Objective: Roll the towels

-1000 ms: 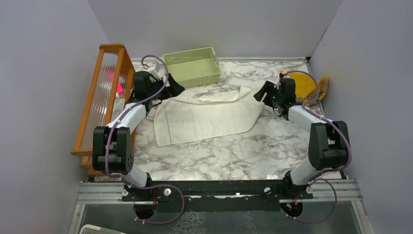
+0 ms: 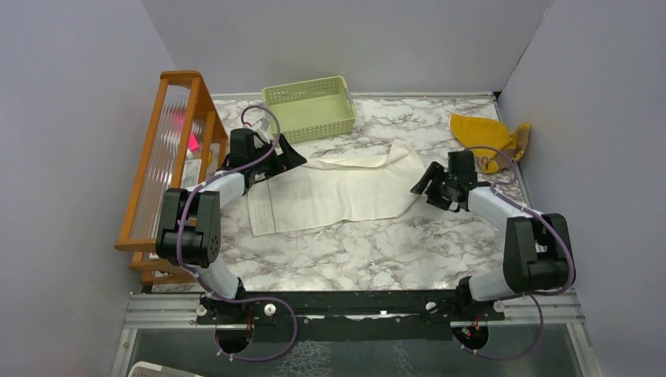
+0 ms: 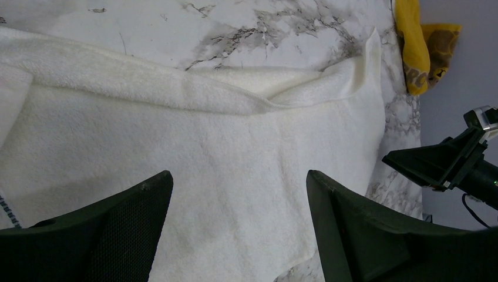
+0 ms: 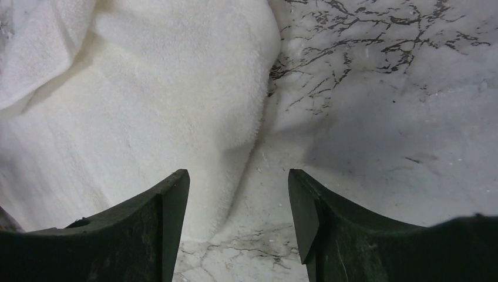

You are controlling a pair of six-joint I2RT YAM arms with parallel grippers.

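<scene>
A white towel (image 2: 338, 192) lies spread over the middle of the table, its far edge folded over in an uneven strip. In the left wrist view the towel (image 3: 194, 158) shows that fold running across, with a raised corner at the far right. My left gripper (image 2: 297, 157) hangs over the towel's far left part, open and empty. At the towel's right edge is my right gripper (image 2: 422, 187), also open; in the right wrist view the towel's (image 4: 176, 117) edge runs between its fingers, with no grip on it.
A green basket (image 2: 310, 129) stands at the back, near the left arm. Yellow cloths (image 2: 481, 129) lie at the back right. A wooden rack (image 2: 149, 173) borders the left side. The front strip of marble table (image 2: 353, 259) is clear.
My right gripper has come toward the front along the towel's right edge. The left gripper moved slightly right and frontward. The towel's near right edge has shifted a little frontward.
</scene>
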